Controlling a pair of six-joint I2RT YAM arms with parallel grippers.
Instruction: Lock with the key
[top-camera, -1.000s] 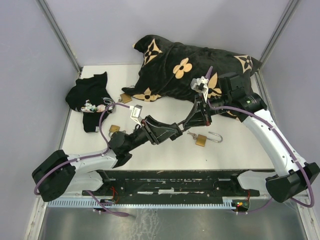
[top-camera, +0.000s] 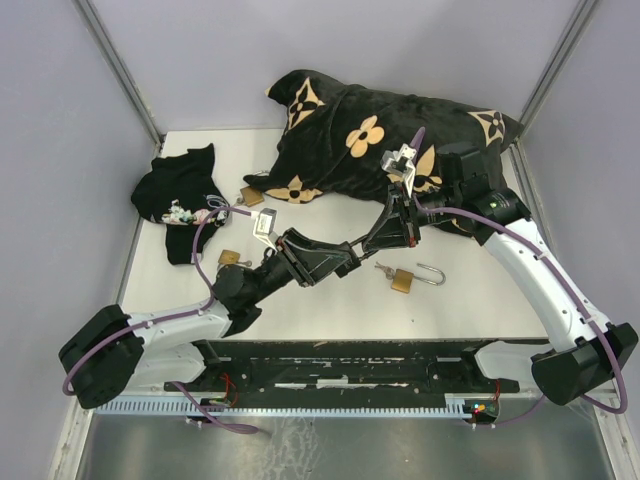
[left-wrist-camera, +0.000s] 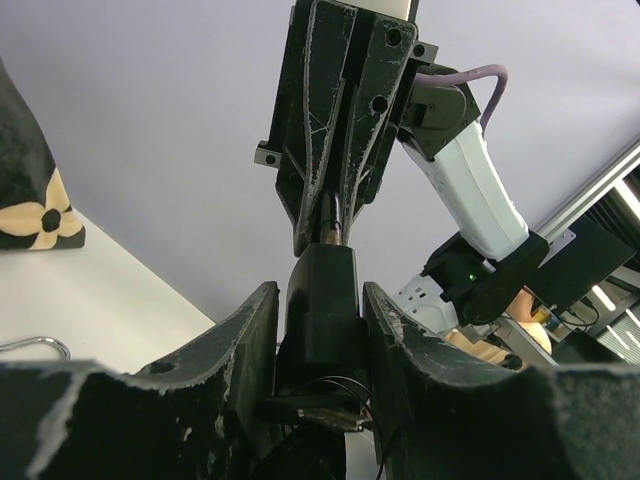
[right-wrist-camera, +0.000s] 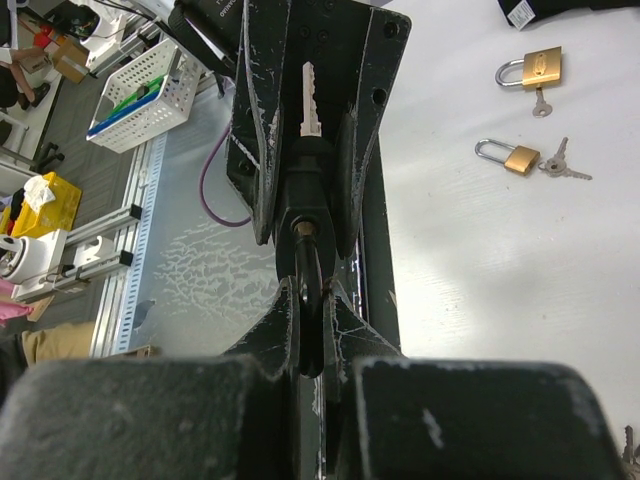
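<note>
In the left wrist view my left gripper is shut on the key in a black padlock body (left-wrist-camera: 322, 290). A dark shackle (left-wrist-camera: 331, 215) rises from that body into my right gripper, which is shut on it. The right wrist view shows the shackle (right-wrist-camera: 308, 285) between the right gripper's fingers (right-wrist-camera: 270, 325), one end meeting the lock body. Beyond the body, a silver notched key blade (right-wrist-camera: 310, 100) appears between the left gripper's fingers (right-wrist-camera: 262, 130); how it meets the lock is unclear. From above, the left gripper (top-camera: 345, 262) and right gripper (top-camera: 372, 246) nearly touch.
A brass padlock (top-camera: 401, 282) with its shackle swung out lies on the table beside keys (top-camera: 385, 271). More brass padlocks (top-camera: 229, 257) rest at the left, near a black cloth (top-camera: 185, 195). A dark patterned cushion (top-camera: 385, 120) fills the back.
Both grippers have shifted slightly to the left, still together. Nothing on the table has moved.
</note>
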